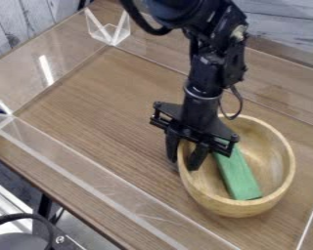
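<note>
My gripper point(194, 137) is at the near-left rim of a light wooden bowl point(261, 200) on the right half of the table, its fingers down over that rim and apparently shut on it. Inside the bowl lies a long green object point(241, 180), slanting toward the near side, its upper end partly hidden by the gripper.
The wooden table point(94, 98) is clear to the left and in the middle. A clear plastic piece point(109, 27) is at the back left edge. A dark cable point(22, 230) curls at the lower left corner.
</note>
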